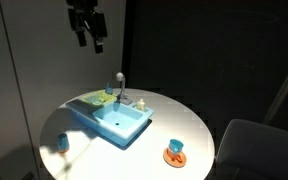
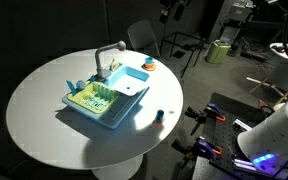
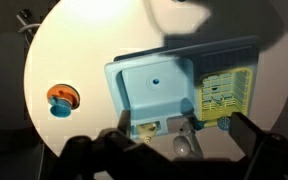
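Note:
My gripper [image 1: 90, 46] hangs high above the round white table, its fingers spread with nothing between them. Below it is a light-blue toy sink [image 1: 122, 122] with a faucet [image 2: 110, 52] and a yellow-green drying rack [image 3: 224, 92] at one end. A teal cup [image 1: 175, 146] sits on an orange plate [image 3: 72, 94] away from the sink. Another blue cup [image 1: 63, 143] stands alone near the table's edge. In the wrist view, the sink basin [image 3: 156, 85] shows beyond the open fingers and looks empty.
Small bottle-like items [image 1: 140, 104] stand by the faucet. A grey chair [image 1: 254, 150] is beside the table. Bare tabletop [image 1: 119, 162] lies between the lone blue cup and the plate.

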